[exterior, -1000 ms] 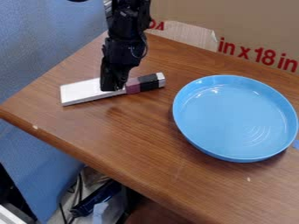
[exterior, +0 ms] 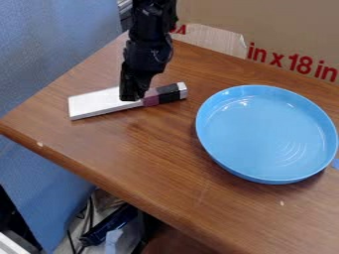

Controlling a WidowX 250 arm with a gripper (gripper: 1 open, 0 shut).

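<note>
A long, flat bar (exterior: 94,104), white at one end with maroon and black bands at the other, lies on the wooden table. The black gripper (exterior: 133,91) reaches down from the top onto the middle of this bar. Whether its fingers are open or closed round it is hard to see. To the right, a blue plate (exterior: 265,134) rests on the table, apart from the bar.
A cardboard box (exterior: 279,30) stands behind the table. Bare wood (exterior: 172,189) fills the front of the tabletop. A blue padded surface and some clutter on the floor are at the left, beyond the table's edge.
The gripper and arm have shifted slightly up and to the right in the view. The bar and plate look unmoved.
</note>
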